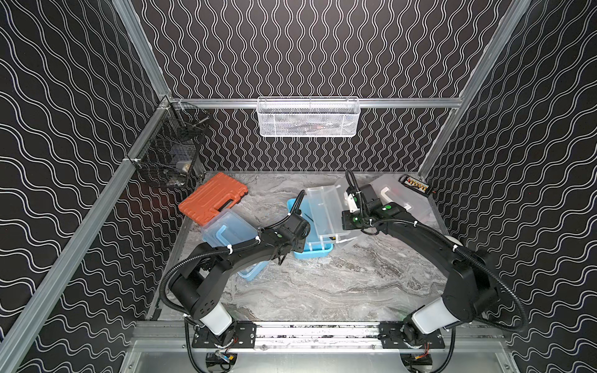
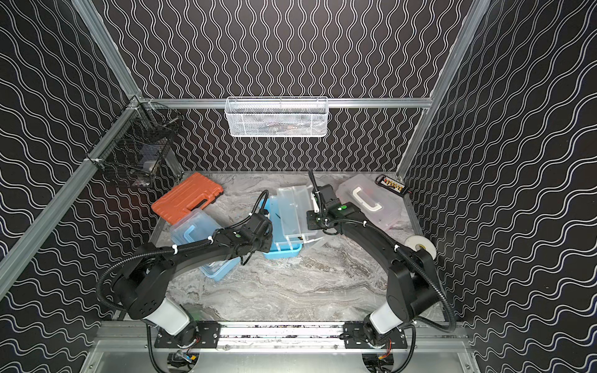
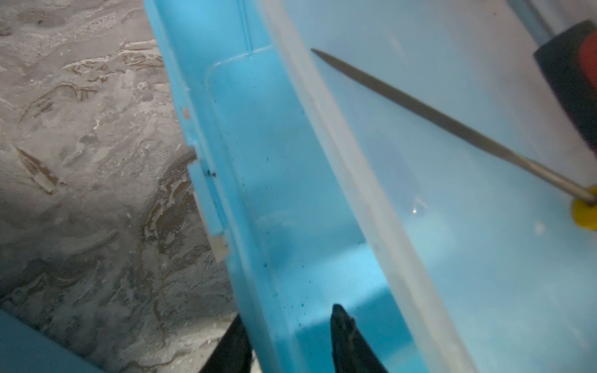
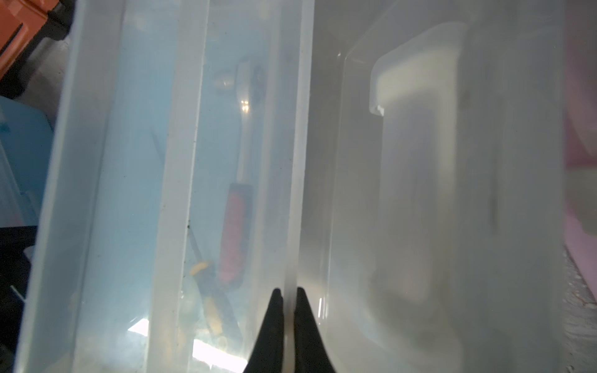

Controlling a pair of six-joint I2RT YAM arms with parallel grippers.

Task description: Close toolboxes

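Note:
The blue toolbox (image 3: 298, 186) stands open at the table's middle, a screwdriver (image 3: 435, 118) showing through its translucent inner tray (image 1: 323, 208). My left gripper straddles the box's near left wall, one finger outside and one inside, shut on that wall. Over the right side of the box, my right gripper is shut on a thin translucent edge where the tray meets the raised clear lid (image 4: 410, 186). Behind the tray's plastic lies a red-handled tool (image 4: 235, 236). The right arm hides part of the lid in both top views.
To the left are another blue toolbox with a clear lid (image 2: 197, 223) and an orange case (image 2: 186, 195). A clear case with a white handle (image 2: 373, 202) lies at the back right, beside a bit set (image 2: 390, 184). Table in front (image 2: 298, 289) is clear.

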